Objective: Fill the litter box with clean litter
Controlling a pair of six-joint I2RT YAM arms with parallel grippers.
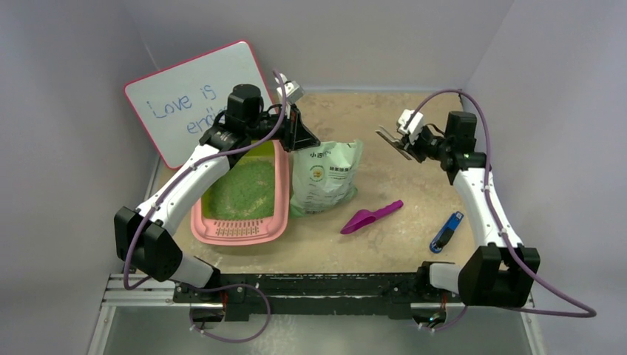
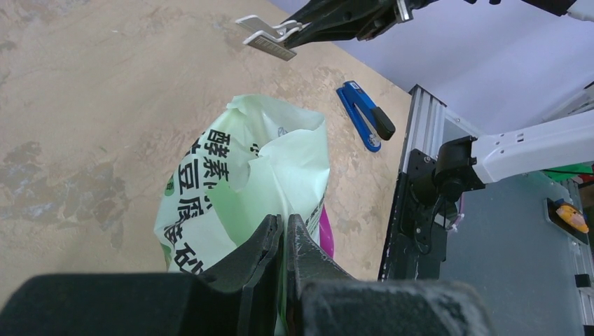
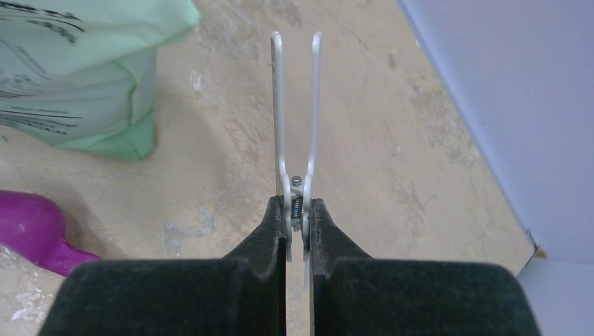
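A pale green litter bag stands upright beside the pink litter box, which has green litter in it. My left gripper is shut on the bag's top edge at its left corner; the bag's mouth looks gathered, with folded film. To the right of the bag and apart from it, my right gripper is shut on a white clip, gripping its handle end. The clip's long jaws point forward with nothing between them.
A purple scoop lies on the table in front of the bag. Farther right is a blue stapler-like tool. Behind the litter box leans a whiteboard with writing. Bare tabletop lies between bag and right gripper.
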